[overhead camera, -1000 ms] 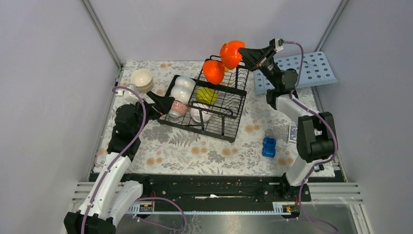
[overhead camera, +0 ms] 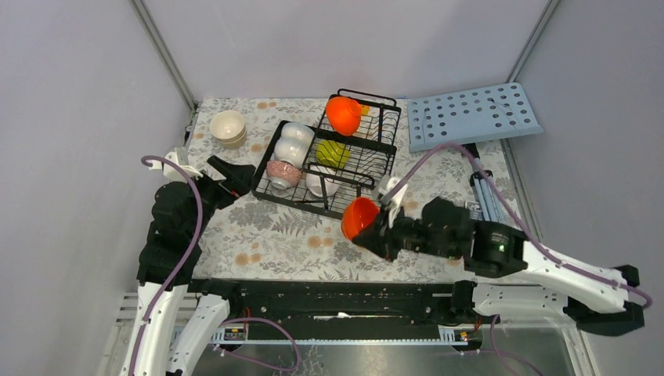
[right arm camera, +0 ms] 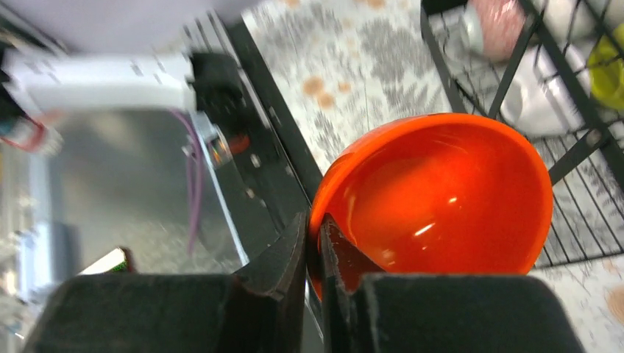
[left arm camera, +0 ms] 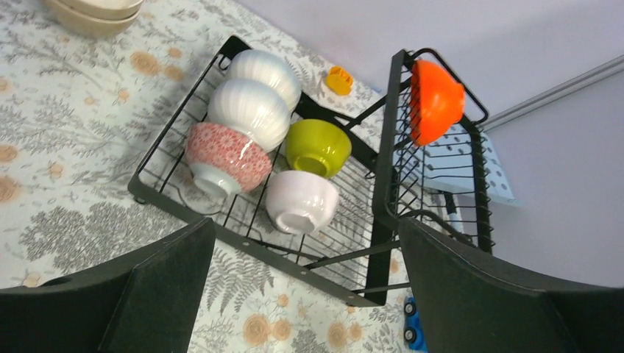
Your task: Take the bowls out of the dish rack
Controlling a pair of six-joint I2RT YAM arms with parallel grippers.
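Note:
Gripped at its rim, an orange bowl (right arm camera: 441, 198) hangs in my right gripper, which is shut on it in front of the rack. The black dish rack (overhead camera: 329, 205) holds a second orange bowl (left arm camera: 434, 103) on its upper tier. Lower down sit two white bowls (left arm camera: 249, 110) leaning together, a pink patterned bowl (left arm camera: 224, 158), a plain white bowl (left arm camera: 300, 202) and a yellow-green bowl (left arm camera: 318, 147). My left gripper stands open left of the rack, nothing between its fingers. Stacked cream bowls (overhead camera: 228, 128) stand on the table at the back left.
A perforated grey-blue panel (overhead camera: 474, 115) is at the back right. Something blue (left arm camera: 413, 323) lies right of the rack, hidden by the right arm from above. A small orange-yellow item (left arm camera: 339, 80) is behind the rack. The front left tabletop (overhead camera: 258, 235) is clear.
The right arm has carried the orange bowl from above the rack's back, over the rack, to its front edge. My left arm has drawn back slightly to the left.

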